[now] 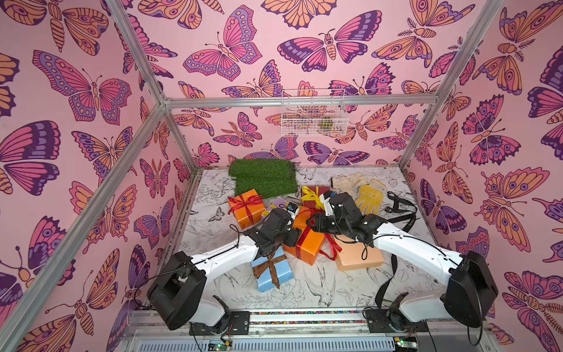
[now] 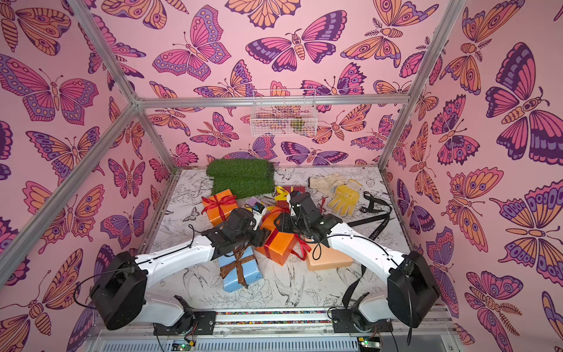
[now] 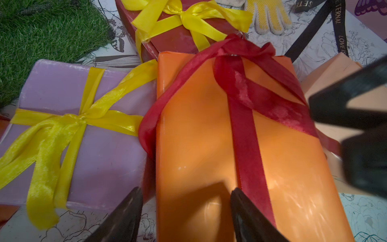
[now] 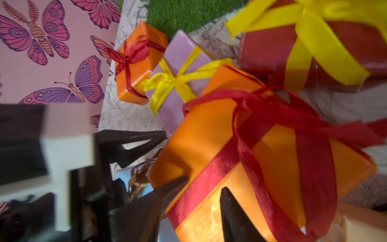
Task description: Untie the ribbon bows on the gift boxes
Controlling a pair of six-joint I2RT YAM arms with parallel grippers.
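A large orange box [image 3: 193, 153] at the centre has its red ribbon [image 3: 250, 92] lying loose in loops over the top and side. My left gripper is over it, part open, nothing visible between its fingers. My right gripper stands open over the same box. A lilac box [image 3: 60, 161] with yellow bow, a dark red box [image 4: 262, 52] with yellow bow, a small orange box [image 1: 252, 214] with red bow and a blue box [image 1: 272, 278] with brown ribbon surround it. A peach box [image 1: 357, 261] lies right.
Green turf [image 1: 261, 179] lies at the back left, gloves [image 1: 369, 196] and black straps [image 1: 404, 202] at the right. A wire basket [image 1: 313, 123] hangs on the back wall. The table's left edge area is mostly clear.
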